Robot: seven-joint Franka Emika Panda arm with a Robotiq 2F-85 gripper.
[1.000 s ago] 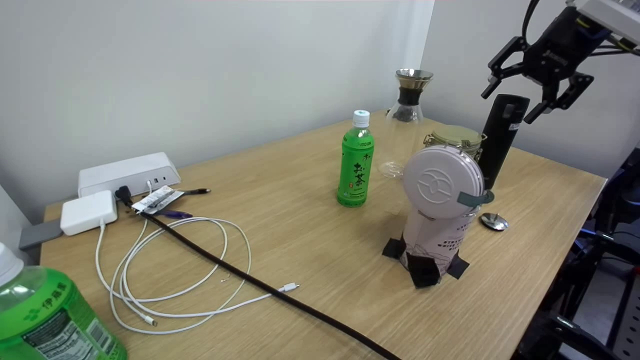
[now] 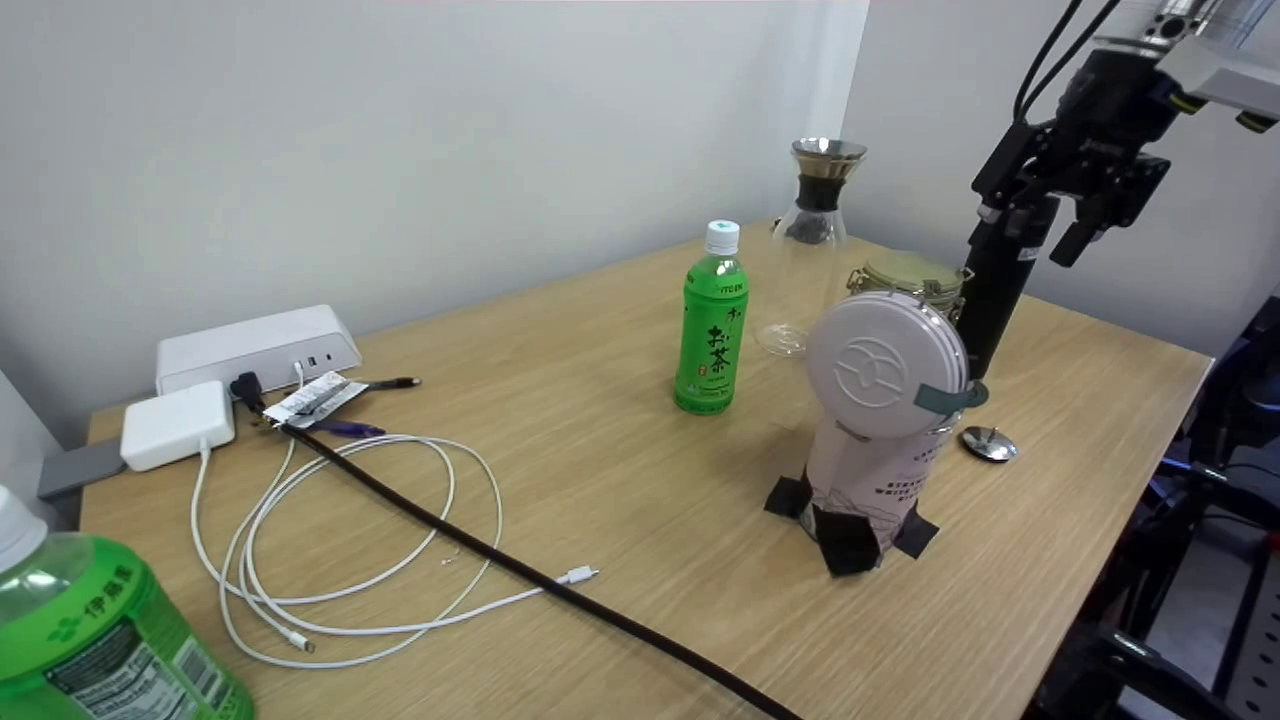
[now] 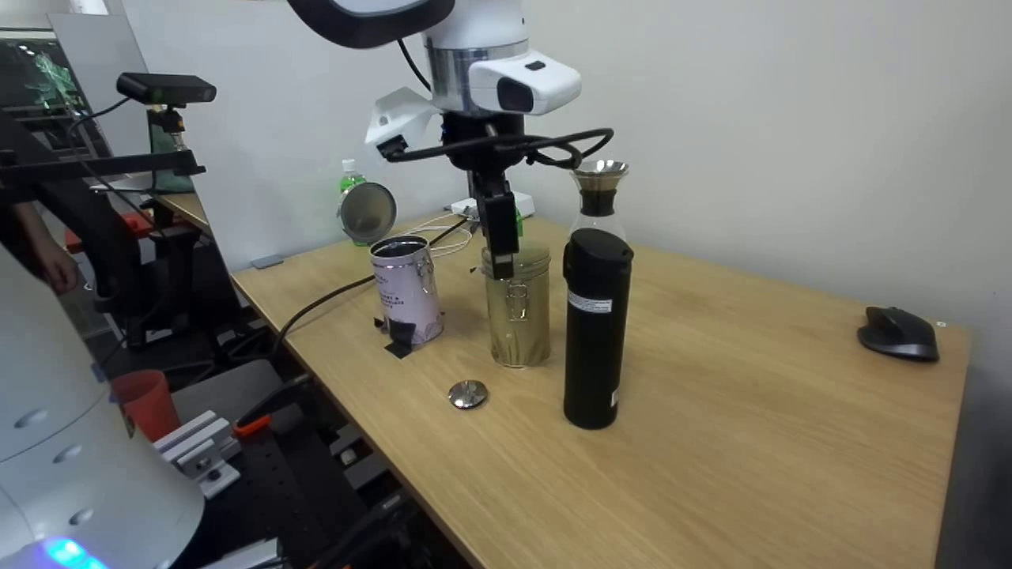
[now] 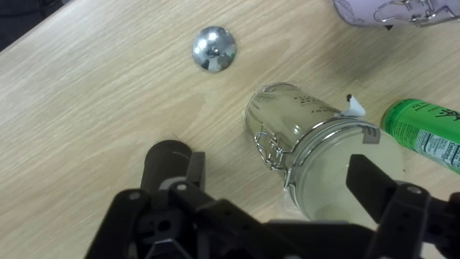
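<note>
My gripper (image 2: 1028,226) is open and empty, held above the table with its fingers pointing down. In the wrist view, one finger (image 4: 197,167) overlaps the black tumbler (image 4: 166,162), and the other finger (image 4: 364,181) overlaps the lid of the clip-top jar (image 4: 282,110). The jar stands closed beside the upright tumbler. A pink canister (image 3: 408,289) has its round lid (image 2: 873,364) swung open and black tape round its base. On the wood near both lies a small shiny metal lid (image 3: 467,393).
A green tea bottle (image 2: 713,324) and a glass coffee maker (image 2: 810,270) stand behind the canister. Cables (image 2: 468,540) cover the table's far end. A black mouse (image 3: 897,333) sits at the opposite end, with clear wood (image 3: 740,408) before it.
In exterior view 1 my gripper has turned and shifted slightly left, its fingers now overlapping the tumbler's top more. Objects on the table have stayed where they were.
</note>
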